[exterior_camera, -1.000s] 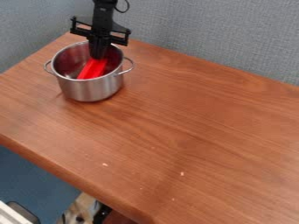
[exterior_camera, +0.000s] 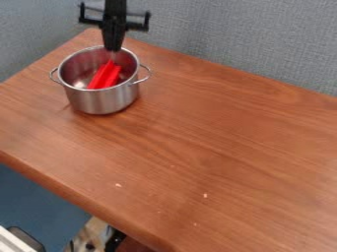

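Observation:
A steel pot with two side handles stands on the wooden table at the upper left. Red objects lie inside it, their exact shape hard to tell. My black gripper hangs just above the pot's back rim, over the red objects; whether anything is between its fingers is too small to tell.
The wooden table is bare to the right and front of the pot. A grey padded wall runs behind it. Below the near left edge are the floor and some equipment, partly in view.
My gripper has risen from inside the pot to above it. The red objects remain in the pot.

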